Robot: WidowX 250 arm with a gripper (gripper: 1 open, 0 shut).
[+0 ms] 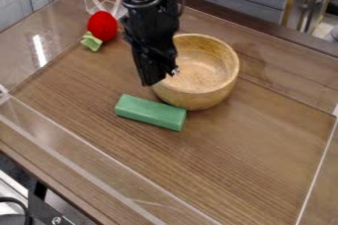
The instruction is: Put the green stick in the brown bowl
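The green stick (pixel 150 112), a short block, lies flat on the wooden table just in front of the brown bowl's near left side. The bowl (pixel 209 89) sits upright near the middle, and no object shows in the visible part of its inside. My black gripper (pixel 156 74) hangs above the table at the bowl's left rim, behind the stick and apart from it. Its fingers are on either side of the bowl's left rim, with the rim between them. The arm hides part of the bowl's left edge.
A red round object (pixel 102 26) and a small green piece (pixel 91 42) stand at the back left, near the arm. Bare table (pixel 251 155) stretches across the front right. A dark cable (pixel 16 204) is at the lower left corner.
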